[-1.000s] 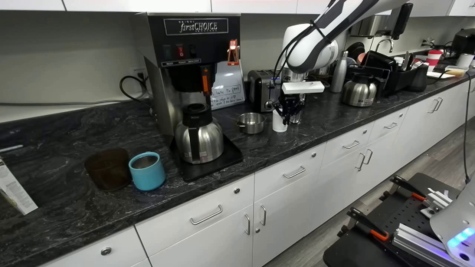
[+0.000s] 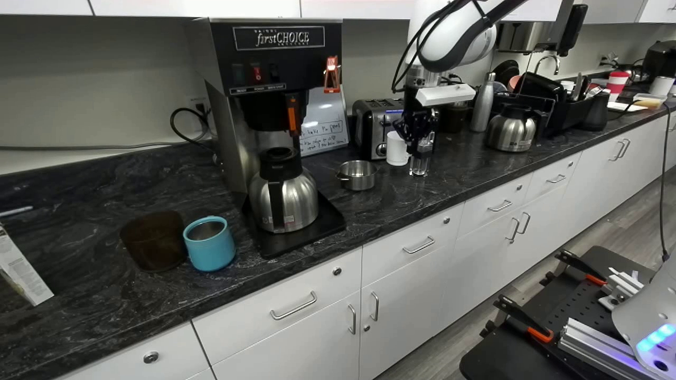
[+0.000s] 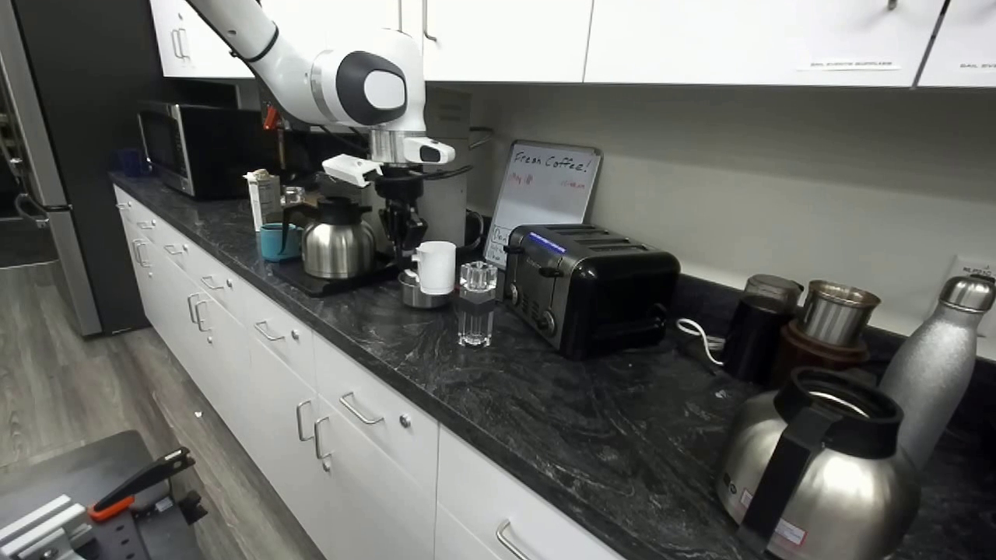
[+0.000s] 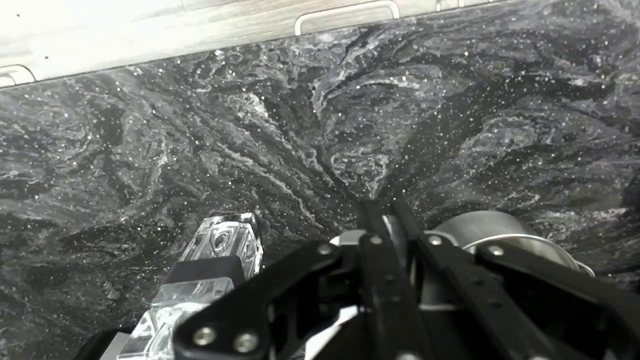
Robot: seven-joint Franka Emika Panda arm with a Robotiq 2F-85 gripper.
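A white mug (image 3: 436,267) is held by my gripper, whose two fingers (image 4: 375,219) are nearly together with a thin white edge between them. From exterior view 1 the mug (image 2: 397,149) hangs beside the dark fingers, in front of the toaster. In the wrist view most of the mug is hidden behind the finger linkages. A clear faceted container with a dark band (image 3: 476,303) stands close by; in the wrist view this container (image 4: 207,258) is left of the fingers. A small steel pot (image 2: 356,174) sits on the counter, partly covered by the mug in exterior view 2.
The toaster (image 3: 593,285) and a whiteboard (image 3: 544,196) stand at the back. The coffee maker with its carafe (image 2: 283,196) and a teal mug (image 2: 209,246) are on the coffee maker's side. Bare counter (image 4: 336,132) runs along the front edge.
My gripper has risen and moved back with the mug, toward the toaster.
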